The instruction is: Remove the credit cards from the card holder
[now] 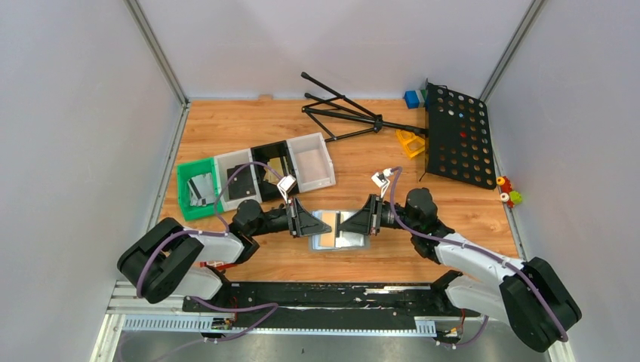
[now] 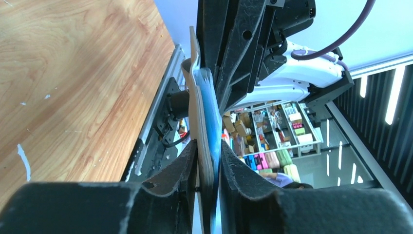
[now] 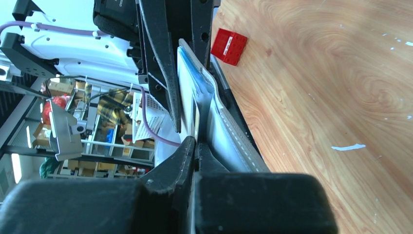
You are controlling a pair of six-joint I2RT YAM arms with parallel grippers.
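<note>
The card holder (image 1: 352,240) is spread open between both arms, a tan card (image 1: 327,240) showing in its clear sleeve. My left gripper is shut on the holder's left side; the grey-beige cover (image 2: 198,126) and a bluish sleeve (image 2: 210,100) rise from between its fingers, edge-on. My right gripper has closed on a card (image 3: 197,118), whose thin pale edge shows just above the fingertips. Clear blue-tinted sleeves (image 3: 197,78) and the stitched cover (image 3: 238,139) stand around it. How much of the card is inside the sleeve is hidden.
Behind the left arm stands a row of bins, among them a green bin (image 1: 182,197) and an empty white bin (image 1: 323,163). A folded black stand (image 1: 343,113) and a perforated black panel (image 1: 460,139) lie farther back. Bare wood surrounds the holder.
</note>
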